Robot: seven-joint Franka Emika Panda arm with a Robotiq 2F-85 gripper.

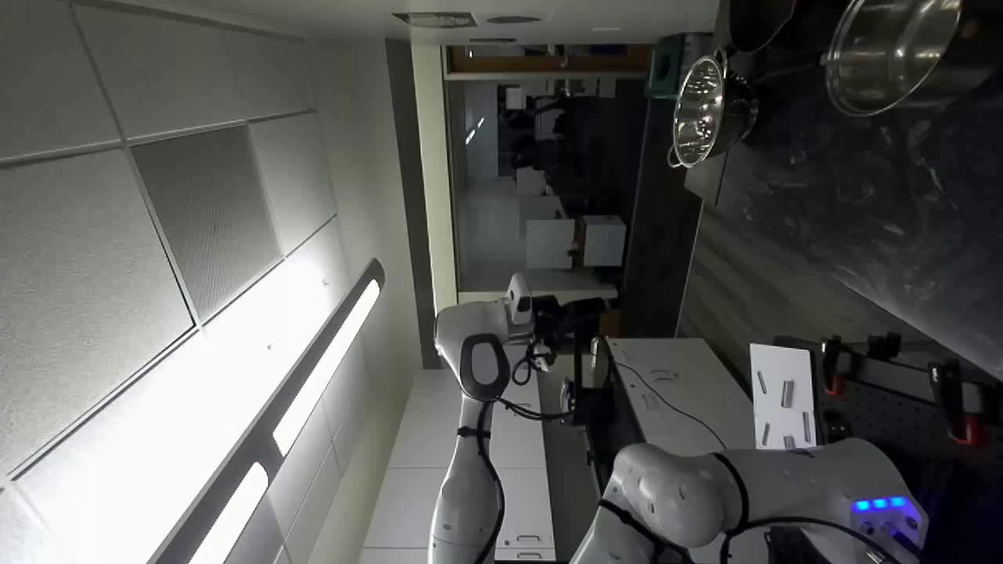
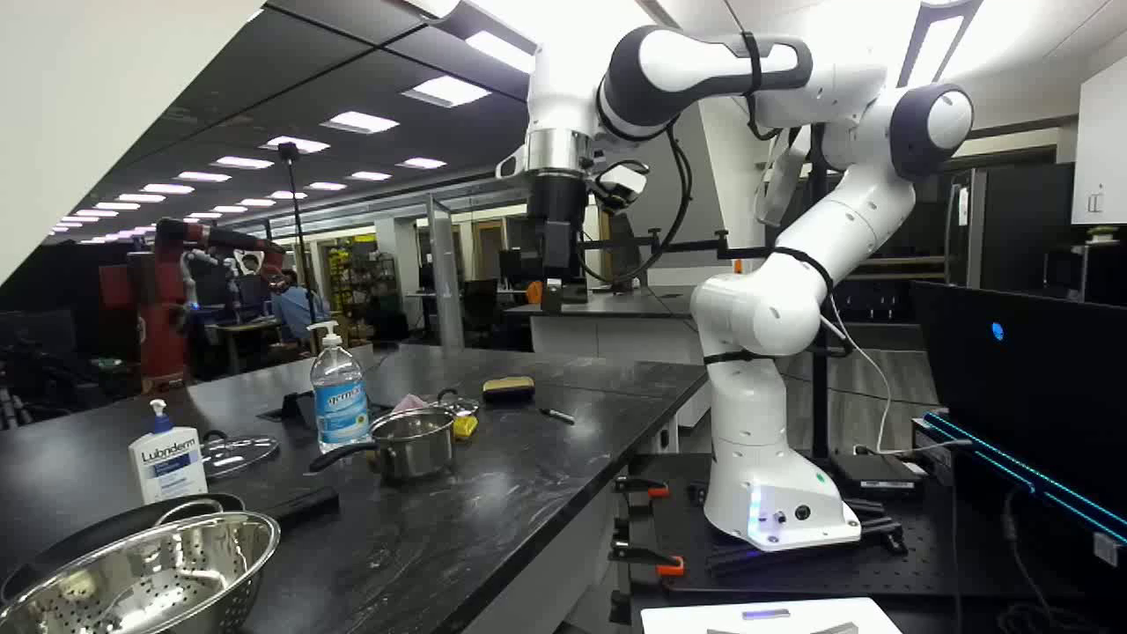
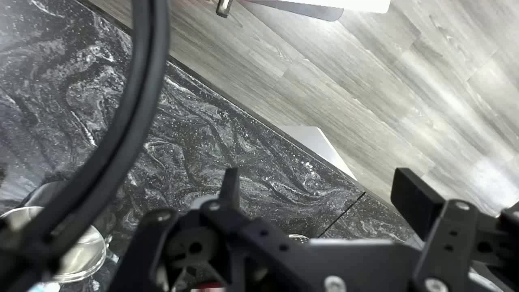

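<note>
High over the dark counter [image 2: 549, 465], my gripper [image 2: 554, 298] points downward. Its two fingers stand wide apart in the wrist view, and the gripper has nothing between them but a view of the countertop and floor far below. A steel saucepan [image 2: 415, 444] with a black handle sits on the counter, below and to the left of the gripper in exterior view 2. Close by are a yellow item [image 2: 465, 427], a yellow-and-black sponge or eraser [image 2: 508, 389] and a marker [image 2: 556, 416].
A clear pump bottle [image 2: 340, 396], a lotion bottle [image 2: 169, 465], a glass lid [image 2: 239, 454] and a steel colander [image 2: 158, 571] occupy the counter's left part. Bare countertop lies along the edge nearest the robot base. A cable [image 3: 141, 87] loops across the wrist view.
</note>
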